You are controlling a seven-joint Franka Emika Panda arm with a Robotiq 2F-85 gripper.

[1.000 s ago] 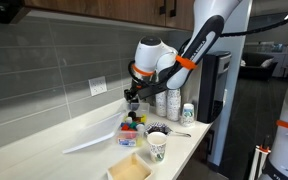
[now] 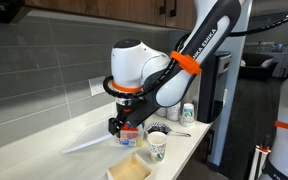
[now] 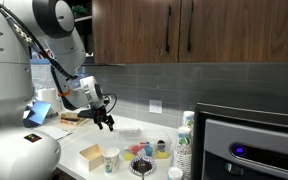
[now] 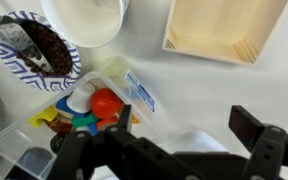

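Note:
My gripper is open, with nothing held between its fingers. It hangs above the counter, and in exterior view 1 the gripper (image 2: 124, 124) overlaps the clear container (image 2: 130, 139). From the wrist, that container (image 4: 29, 140) lies to the left, holding several small coloured pieces, among them a red one (image 4: 105, 103). Above it are a white mug (image 4: 84, 18) and a patterned bowl (image 4: 61, 78) of dark bits with a scoop in it. An empty, shallow tan box (image 4: 221, 30) is at the upper right.
A white object (image 4: 199, 141) shows below the gripper, partly cut off. White canisters (image 3: 183, 150) and a black appliance (image 3: 249, 145) stand along the counter. Bare counter (image 2: 64, 160) extends left of the tan box in exterior view 1.
The objects on the counter look unmoved.

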